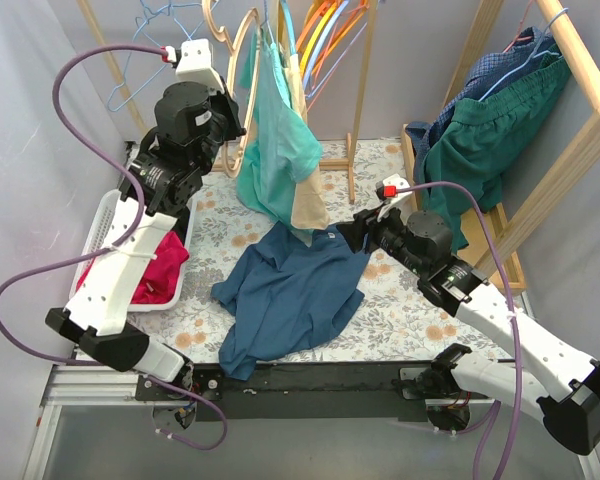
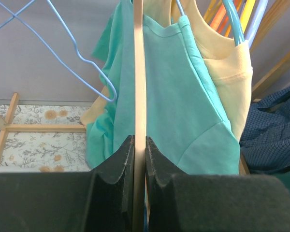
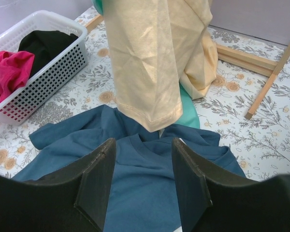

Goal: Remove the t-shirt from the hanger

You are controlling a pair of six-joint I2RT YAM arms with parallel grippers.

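A dark blue t-shirt point(image 1: 292, 290) lies spread on the floral mat, with no hanger in it. Up at the left of the rack, my left gripper is shut on a beige hanger point(image 2: 140, 82), which carries no garment. In the top view that hanger point(image 1: 242, 90) is raised beside the hanging teal garment point(image 1: 280, 150). My right gripper stands open over the t-shirt's collar end point(image 3: 150, 145), nothing between its fingers.
Teal and beige clothes point(image 3: 145, 58) hang just beyond my right gripper. Bare blue wire hangers point(image 2: 63, 58) are left of the held hanger. A white basket point(image 1: 105, 220) holds red and black cloth; dark garments point(image 1: 490, 120) hang at the right.
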